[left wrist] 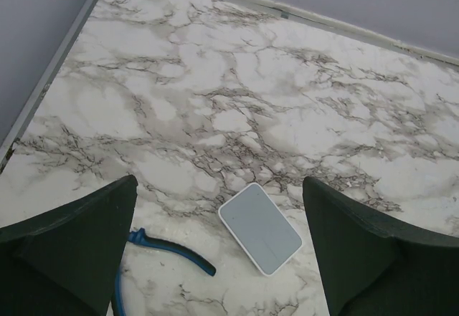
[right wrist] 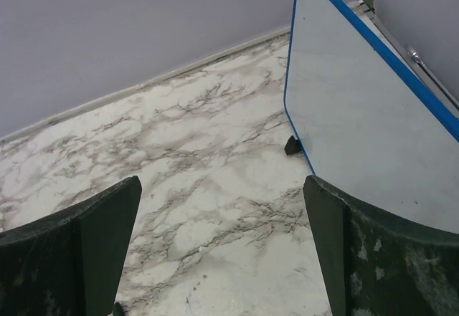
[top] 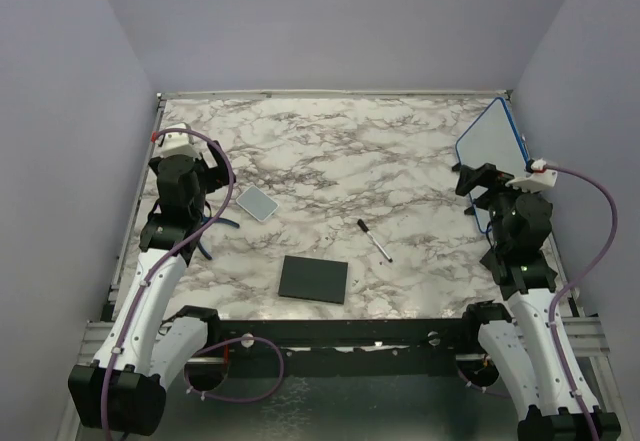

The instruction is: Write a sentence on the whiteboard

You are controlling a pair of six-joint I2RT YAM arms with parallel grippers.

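A whiteboard with a blue frame (top: 492, 139) stands propped at the right side of the table, partly behind the right arm; its white face (right wrist: 358, 101) fills the right of the right wrist view. On the marble table lies a marker (top: 375, 241), white with a dark end, right of centre near the front. My right gripper is open above the table beside the board, with nothing between its fingers. Over the left side, my left gripper also stands open and empty.
A dark rectangular slab (top: 313, 279) lies at the front, left of the marker. A small grey-white rectangle (top: 257, 203) and a blue-and-black strap-like thing (left wrist: 172, 248) lie near the left arm. The back middle of the table is clear.
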